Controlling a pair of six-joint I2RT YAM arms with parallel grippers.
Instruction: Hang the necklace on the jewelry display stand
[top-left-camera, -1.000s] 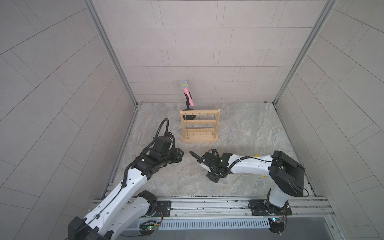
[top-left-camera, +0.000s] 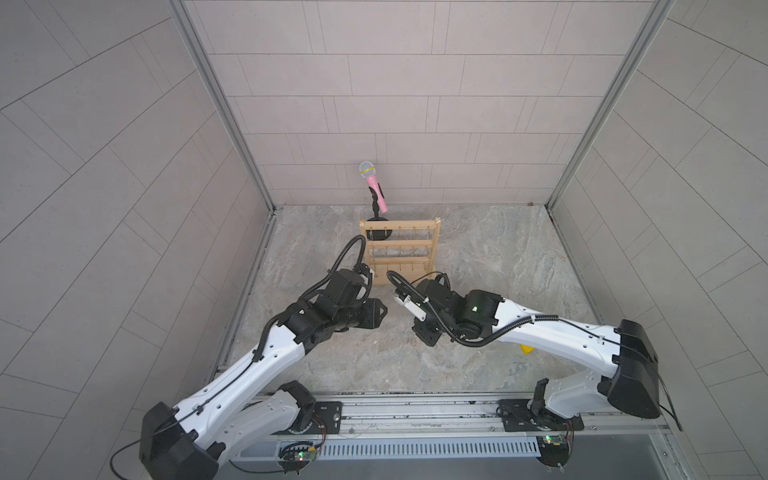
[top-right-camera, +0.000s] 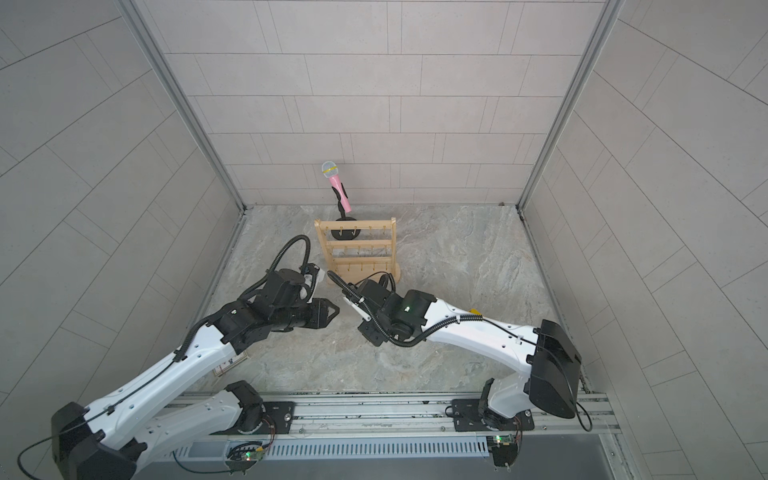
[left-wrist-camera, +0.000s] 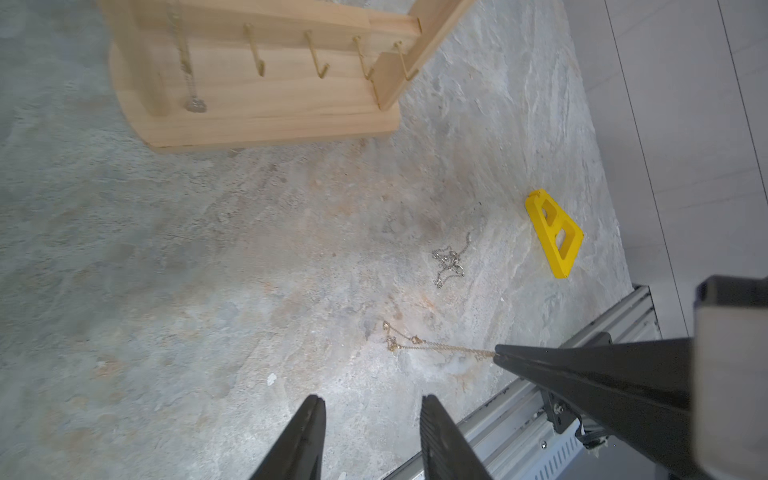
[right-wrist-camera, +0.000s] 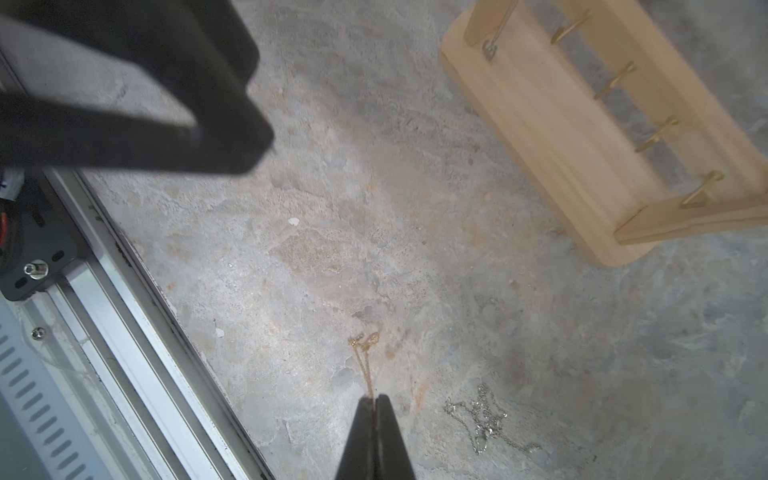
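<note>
A thin gold necklace (right-wrist-camera: 364, 360) trails from the tips of my right gripper, which is shut on it. The left wrist view shows this chain (left-wrist-camera: 432, 345) dangling as a narrow loop, with small clasp parts at its far end. My left gripper is open and empty, its fingers apart, to the left of the chain. Beyond both grippers stands the wooden display stand (top-left-camera: 400, 276), with rows of brass hooks. A necklace (left-wrist-camera: 190, 80) hangs at its left end, while several hooks to the right look bare. Both fingertips are hidden in the top views.
A silver chain (left-wrist-camera: 450, 262) lies bunched on the table. Farther right is a yellow triangular block (left-wrist-camera: 556, 232). A pink microphone (top-left-camera: 376, 192) on a black holder stands behind the display stand. Open table lies in front of the stand's base.
My right arm has risen and its gripper has moved well up and slightly towards the back. The left arm has shifted right and forward, narrowing the space between the two grippers.
</note>
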